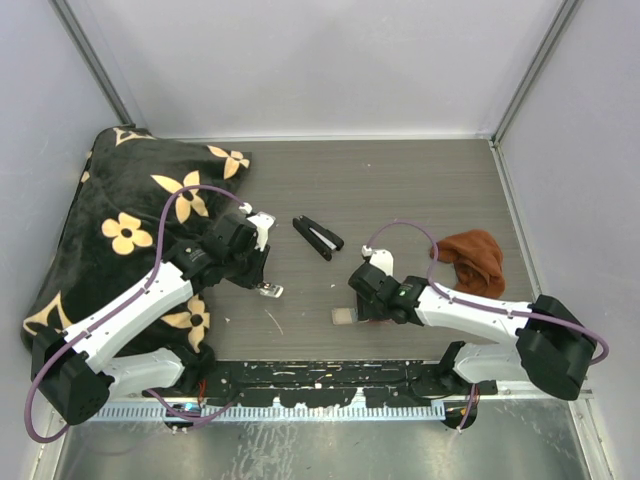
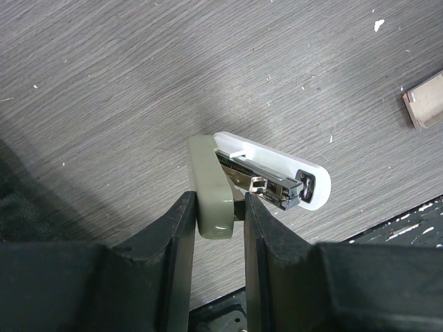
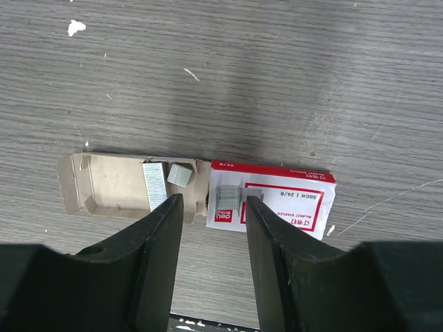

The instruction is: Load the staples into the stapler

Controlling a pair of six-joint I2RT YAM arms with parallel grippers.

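In the left wrist view my left gripper is shut on the greenish top arm of a small stapler (image 2: 211,187). Its white base (image 2: 315,187) and metal inner parts stick out to the right, opened apart from that arm. My right gripper hangs part open over the staple box, nothing held. The open cardboard tray (image 3: 114,181) holds a strip of staples (image 3: 156,185) and a small staple piece (image 3: 181,174). A further short staple block (image 3: 228,198) lies on the box's white and red lid (image 3: 291,200), between the fingertips as seen from above.
A black stapler (image 1: 318,237) lies farther back in the middle. At the right is a crumpled brown cloth (image 1: 473,263), and a dark flowered blanket (image 1: 125,230) covers the left side. The back of the table is bare.
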